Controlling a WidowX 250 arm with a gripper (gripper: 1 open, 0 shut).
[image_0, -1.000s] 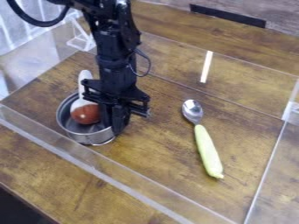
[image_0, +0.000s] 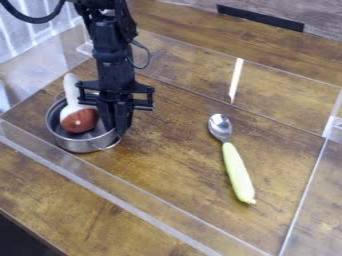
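Observation:
A steel bowl (image_0: 72, 141) sits at the left of the wooden table, holding a reddish-brown round item (image_0: 79, 122) and a white item (image_0: 72, 92). My black gripper (image_0: 118, 124) reaches down at the bowl's right rim, partly covering it. Its fingertips are small and dark, and I see the bowl's right rim held between them; it looks shut.
A spoon (image_0: 221, 130) and a pale yellow-green long item (image_0: 238, 172) lie end to end at the right. The back and front of the table (image_0: 147, 220) are mostly bare. Clear panel edges border the area.
My arm and gripper have moved back and a little left, and appear smaller. The contents of the bowl show more and sit slightly further left.

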